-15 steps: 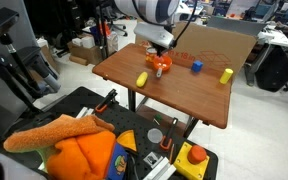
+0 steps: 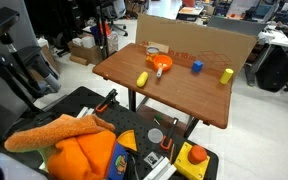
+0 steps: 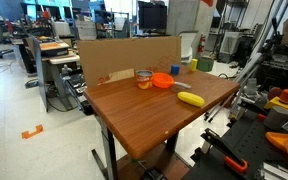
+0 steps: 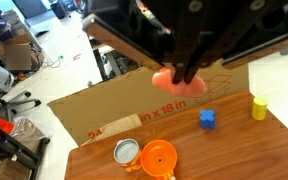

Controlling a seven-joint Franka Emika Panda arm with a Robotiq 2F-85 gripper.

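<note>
In the wrist view my gripper is shut on a smooth pinkish-red object (image 4: 181,84), whose exact kind I cannot tell. It is held up above the table, with the cardboard panel behind it. Below and nearer lie an orange bowl (image 4: 158,158) and a round metal tin (image 4: 127,152) with orange on it. Farther right on the tabletop (image 2: 189,95) are a blue block (image 4: 207,118) and a yellow cylinder (image 4: 260,107). I cannot make out the gripper in either exterior view.
A yellow elongated item (image 3: 191,99) lies near the table's front edge, and a pale-handled utensil (image 3: 183,84) rests at the orange bowl. The cardboard panel (image 3: 129,58) closes off the back edge. Bare wood covers the front of the table.
My gripper has risen from beside the orange bowl with the pinkish-red object, up out of the top of exterior view 1. The items on the table look unmoved.
</note>
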